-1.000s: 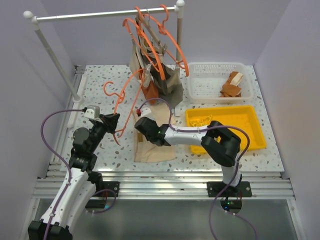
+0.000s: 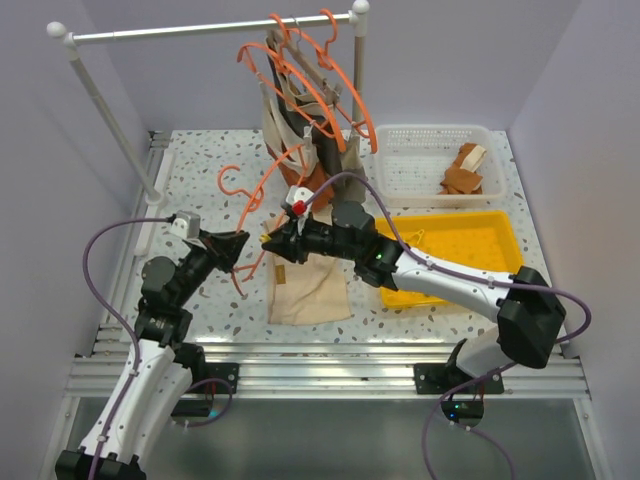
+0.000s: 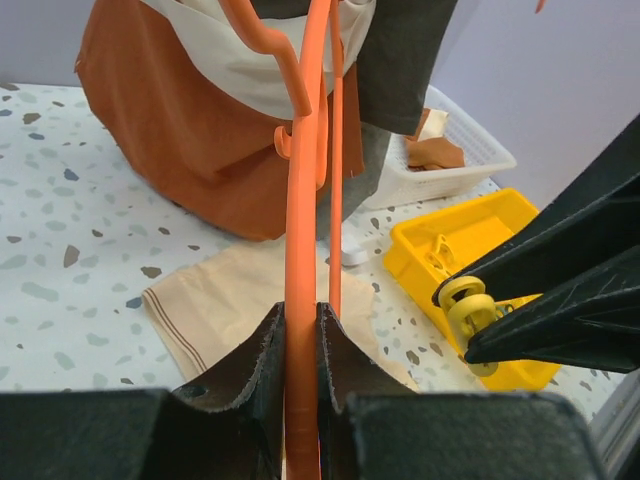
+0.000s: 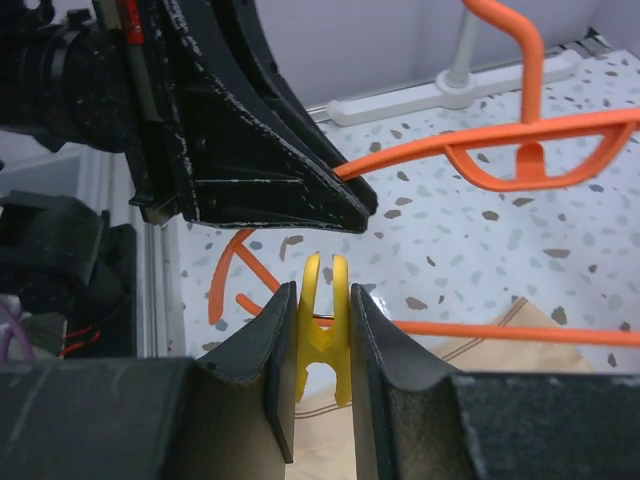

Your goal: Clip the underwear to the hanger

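My left gripper (image 2: 236, 240) is shut on an orange hanger (image 3: 301, 250), which is held upright in the middle of the table. My right gripper (image 2: 271, 240) is raised close to it on the right, shut on a small yellow clip (image 4: 340, 360) that shows between its fingertips in both wrist views. The beige underwear (image 2: 308, 295) lies flat on the table beneath the grippers.
A white rack (image 2: 190, 29) at the back carries several hangers with garments (image 2: 344, 170). A white basket (image 2: 410, 170) with brown cloth and a yellow bin (image 2: 460, 250) with clips stand on the right. The table's left part is clear.
My right gripper has risen from over the underwear and moved left toward the hanger, clip in it. My left gripper has shifted slightly right with the hanger.
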